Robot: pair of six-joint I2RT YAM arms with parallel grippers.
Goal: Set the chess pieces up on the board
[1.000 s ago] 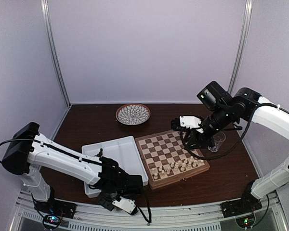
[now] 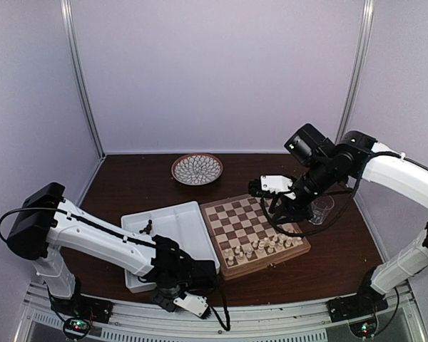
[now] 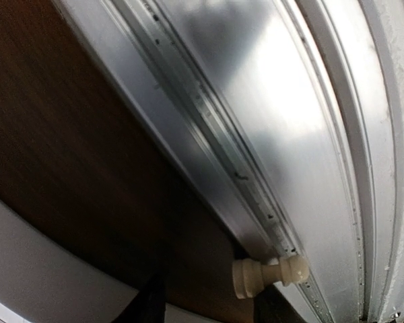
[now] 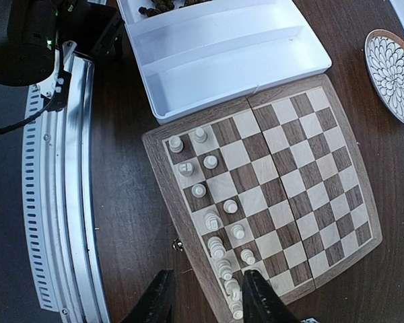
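In the left wrist view a light pawn (image 3: 269, 274) lies sideways by the right-hand fingertip of my left gripper. Those fingers stand apart; whether the pawn rests on one or lies beyond it, I cannot tell. My right gripper hangs open in the air with nothing gripped, looking down on the wooden chessboard (image 4: 151, 145). Several light pieces, among them one (image 4: 176, 143) at the corner, stand upright along one side of the board, with several pawns such as this pawn (image 4: 229, 206) in the row before them. Dark pieces (image 4: 163, 5) lie in the white tray (image 4: 239, 44).
The tray stands directly left of the board. A patterned bowl (image 2: 197, 169) sits at the back, and a clear glass (image 2: 322, 209) is at the right, partly behind the right arm. Bare table lies between. A metal rail (image 2: 235, 313) runs along the front edge.
My left arm has shifted slightly right. The right arm has moved a little left and lower over the board. The board, tray and bowl have stayed in place.
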